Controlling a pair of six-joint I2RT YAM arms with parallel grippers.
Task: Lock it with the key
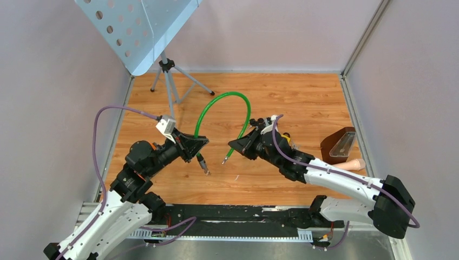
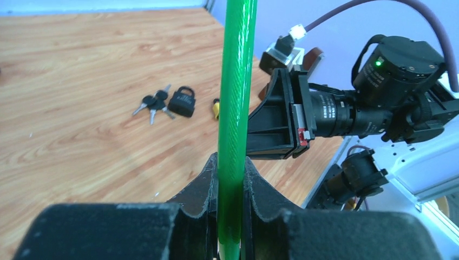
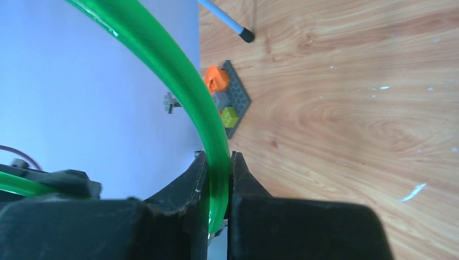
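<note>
A green U-shaped cable lock (image 1: 225, 95) is held in the air by both grippers. My left gripper (image 1: 198, 142) is part open around one leg, the green tube (image 2: 234, 97) running upright between its fingers; a metal lock end hangs below it. My right gripper (image 1: 236, 145) is shut on the other leg (image 3: 216, 184), whose silver tip shows below it in the top view. In the left wrist view a bunch of keys (image 2: 154, 104) lies on the wood beside a black padlock (image 2: 182, 102); a yellow padlock is mostly hidden behind the green tube.
A tripod (image 1: 169, 81) stands at the back left under a perforated panel. A brown wedge-shaped object (image 1: 333, 142) and a wooden item (image 1: 352, 164) lie at the right. The right wrist view shows a plate with coloured blocks (image 3: 238, 95). The wood floor's back middle is clear.
</note>
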